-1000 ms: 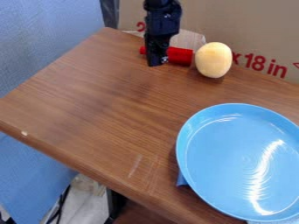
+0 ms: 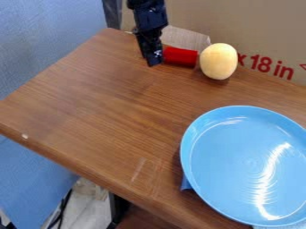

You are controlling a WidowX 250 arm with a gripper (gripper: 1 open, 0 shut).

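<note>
My black gripper [image 2: 152,55] hangs at the back centre of the wooden table [image 2: 96,107], low over or against a red cylindrical object [image 2: 180,55]. The red object lies on its side, partly hidden by the gripper, in front of a pale box-like item [image 2: 185,38]. A pale yellow, egg-shaped object [image 2: 219,61] sits just to the right of it. I cannot tell whether the fingers are open or shut, or hold anything.
A large blue plate [image 2: 227,165] fills the front right of the table. A cardboard panel with red print stands at the back. The middle and left of the table are clear.
My gripper has shifted a little left, now at slightly more of an angle over the red object. The other objects have not visibly moved.
</note>
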